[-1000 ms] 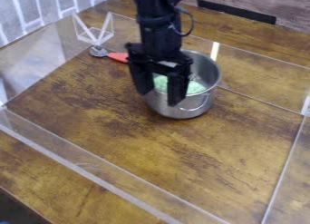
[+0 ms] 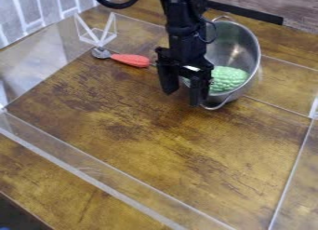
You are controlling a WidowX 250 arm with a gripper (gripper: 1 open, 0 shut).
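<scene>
My black gripper (image 2: 184,83) reaches down from the top centre with its fingers apart, at the left side of a steel pot (image 2: 240,41) that leans with its opening toward me. A green textured item (image 2: 228,77) lies inside the pot, right of the gripper. Part of the pot is hidden behind the arm.
An orange-handled utensil (image 2: 130,60) lies left of the pot, near a whitish metal object (image 2: 97,35). The wooden table (image 2: 137,159) is clear across the front and left.
The pot has shifted back and tipped further on its side. My gripper has moved right across the view with it, and more of the green item shows at its right.
</scene>
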